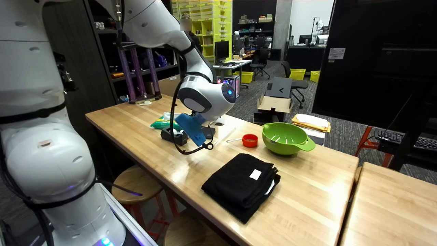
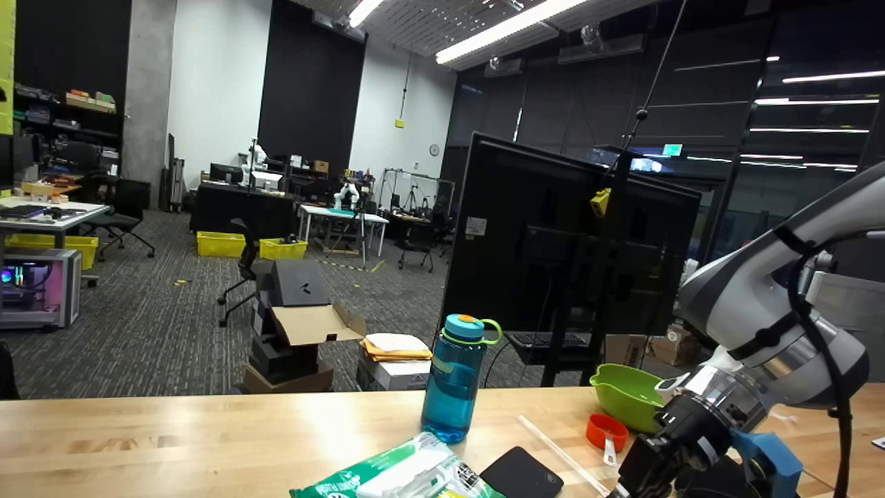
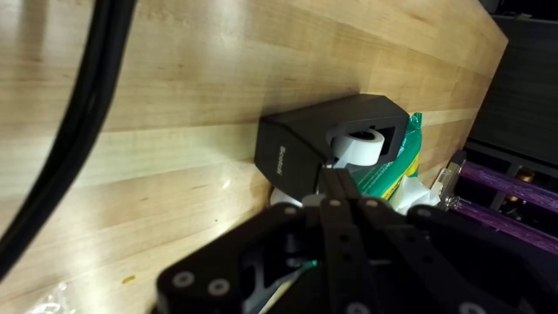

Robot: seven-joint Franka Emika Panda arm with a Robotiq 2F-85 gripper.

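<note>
In the wrist view my gripper is shut, and no object shows between its fingers. Its tips overlap the near edge of a black Scotch tape dispenser (image 3: 298,151) in that view; whether they touch it I cannot tell. A white tape roll (image 3: 363,149) sits in the dispenser's opening. In exterior view 1 the dispenser (image 1: 167,135) is partly covered by the blue piece (image 1: 191,128) on my wrist, and my fingers are hidden. Exterior view 2 shows the dark gripper body (image 2: 651,460) reaching down at the bottom edge, tips cut off.
Beside the dispenser lies a green packet (image 3: 384,175). A blue bottle (image 2: 454,377), a red measuring cup (image 1: 250,140), a green colander (image 1: 284,139) and folded black cloth (image 1: 241,182) stand or lie on the table. Bare wood (image 1: 315,184) is free at the right.
</note>
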